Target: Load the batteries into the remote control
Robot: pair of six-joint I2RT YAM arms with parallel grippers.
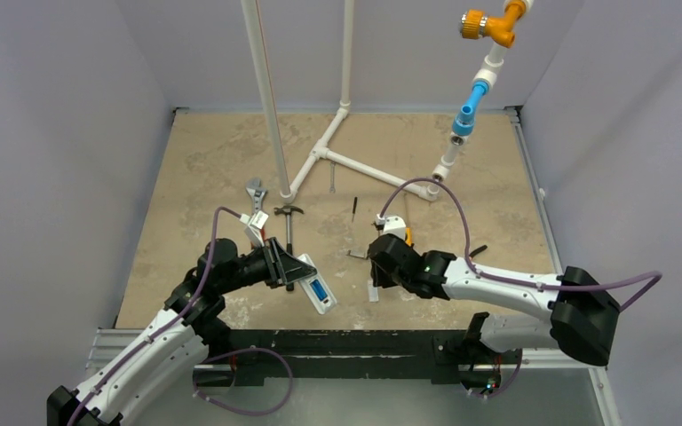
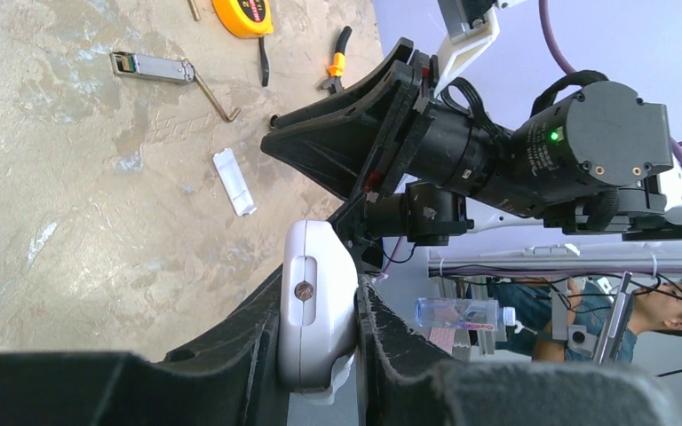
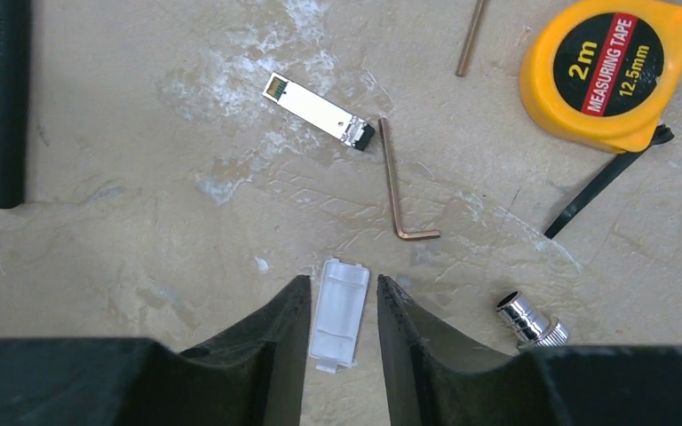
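The remote control (image 1: 319, 287) is white and held tilted above the table's front left, with my left gripper (image 1: 298, 270) shut on one end. Blue shows in its open compartment in the top view; I cannot tell how many batteries are there. From the left wrist, the remote (image 2: 305, 291) appears end-on between the fingers, a screw in its face. A white battery cover (image 3: 339, 312) lies flat on the table. Above it hovers my right gripper, part open, its fingers apart with nothing held. In the top view the cover (image 1: 373, 291) is partly hidden by that gripper.
Near the cover lie a small metal module (image 3: 315, 112), a hex key (image 3: 394, 182), a metal fitting (image 3: 531, 321) and a tape measure (image 3: 608, 71). A hammer (image 1: 289, 232) lies beside the left arm. White pipes (image 1: 355, 166) stand behind.
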